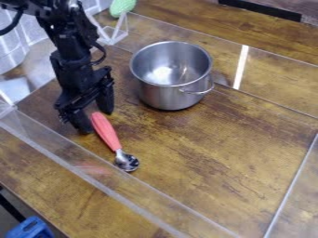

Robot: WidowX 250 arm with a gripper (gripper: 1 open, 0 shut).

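The black robot gripper (87, 116) is low over the wooden table at the left. At its fingertips lies the handle of a spoon with a pink-red handle (107, 132) and a metal bowl end (125, 161), pointing toward the front. Whether the fingers are closed on the handle is hard to tell. A steel pot (172, 93) stands right of the gripper.
A clear plastic stand (19, 37) with a green item (121, 6) is at the back left. A blue object (32, 230) is at the front left corner. The table's middle and right are clear, bordered by clear walls.
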